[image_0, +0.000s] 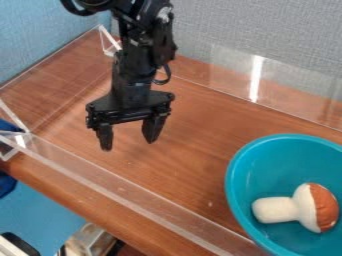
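Note:
My black gripper (128, 133) hangs over the middle-left of the wooden surface, its two fingers apart with nothing between them. At the lower right, a turquoise bowl (250, 164) holds a toy mushroom (305, 208) with a white stem and a brown-and-white cap, lying on its side.
Clear plastic walls (257, 75) edge the wooden surface (181, 155), along the back and the near left. The middle of the wood is clear. A blue item (6, 184) is partly visible beyond the left edge.

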